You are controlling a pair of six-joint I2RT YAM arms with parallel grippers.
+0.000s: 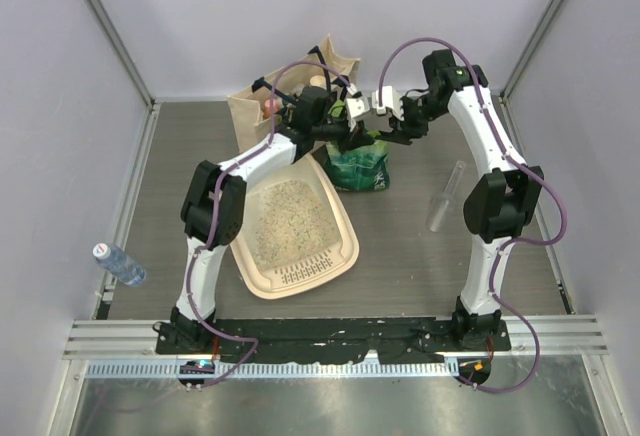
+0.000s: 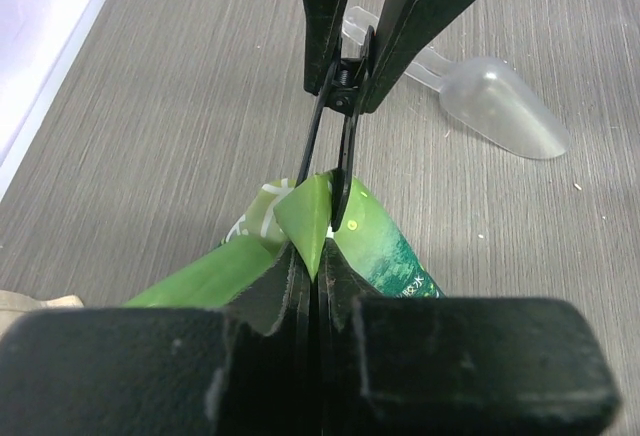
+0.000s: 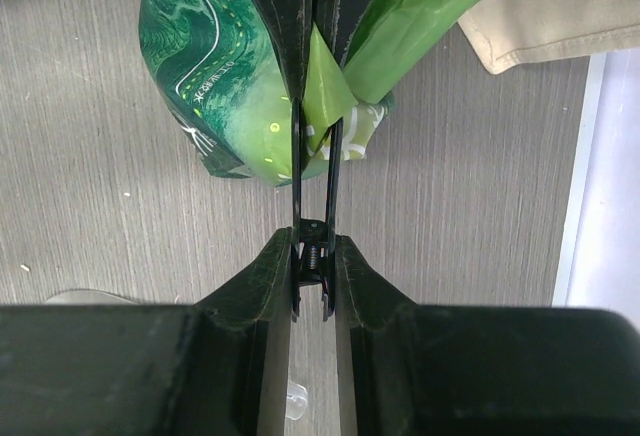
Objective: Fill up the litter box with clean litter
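Note:
A green litter bag (image 1: 358,168) stands at the right of the litter box (image 1: 300,281), whose floor bears a layer of pale litter. In the left wrist view my left gripper is shut on the bag's light green top corner (image 2: 305,206), which pokes out past the fingertips. From the other side comes my right gripper, its fingers closed round the short end of a black spring tool (image 3: 335,166). The tool's two thin blades are slightly apart and straddle the corner; whether it is cut cannot be seen.
Behind the box stands a beige bag (image 1: 247,121) with several items inside. A clear scoop (image 1: 440,208) lies on the table to the right, partly visible in both wrist views. A bottle (image 1: 118,264) stands at the far left. The front right of the table is free.

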